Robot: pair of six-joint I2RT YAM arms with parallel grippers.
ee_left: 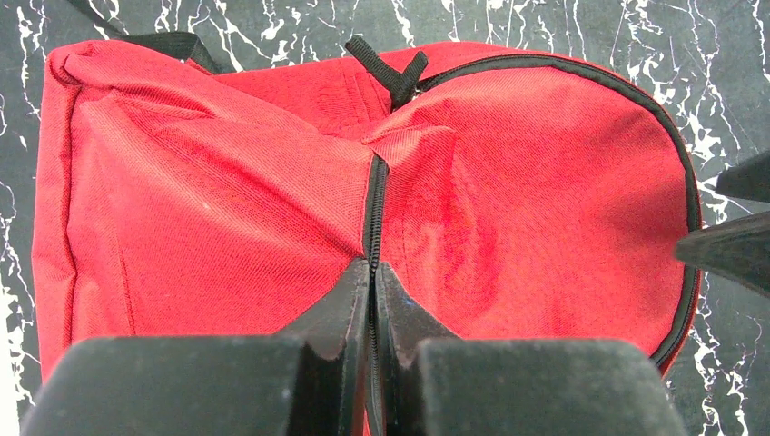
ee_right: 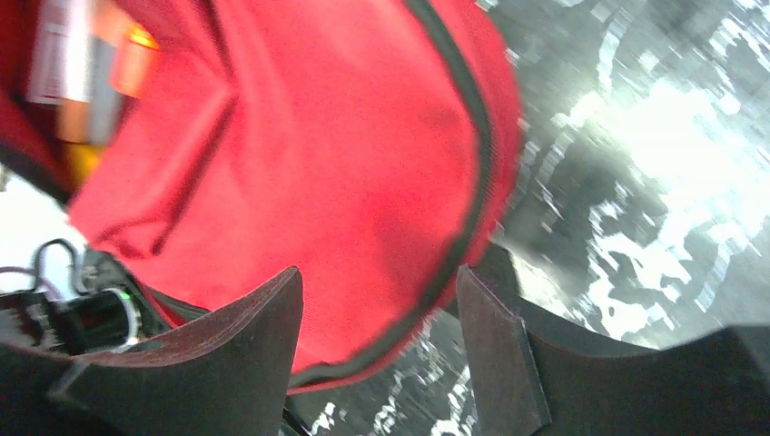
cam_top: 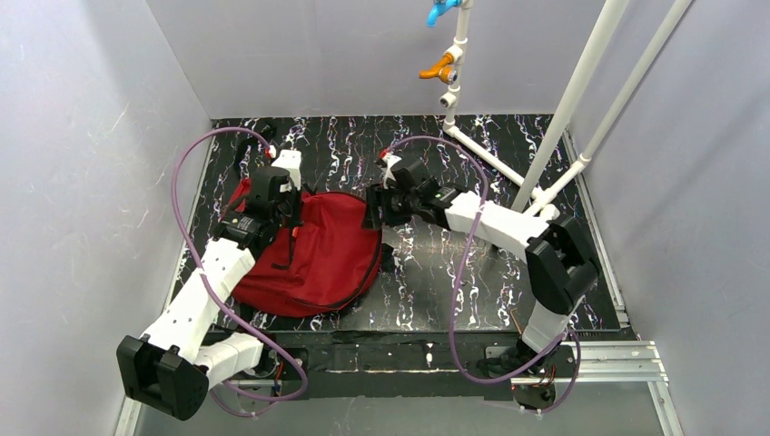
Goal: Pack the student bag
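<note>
The red bag (cam_top: 331, 241) lies on the left of the dark marbled table. In the left wrist view, my left gripper is shut on the bag's black zipper edge (ee_left: 376, 195), whose thin strip shows between the fingers. My right gripper stands open and empty over the bag's right border; its fingertips also enter the left wrist view from the right. Through the bag's opening, the blurred right wrist view shows orange, white and grey contents (ee_right: 104, 73); what they are cannot be made out.
White pipes (cam_top: 581, 100) stand at the back right, with an orange valve handle (cam_top: 438, 70) and a blue one (cam_top: 439, 13). Grey walls (cam_top: 327, 59) enclose the table. The marbled surface (cam_top: 436, 282) right of the bag is bare.
</note>
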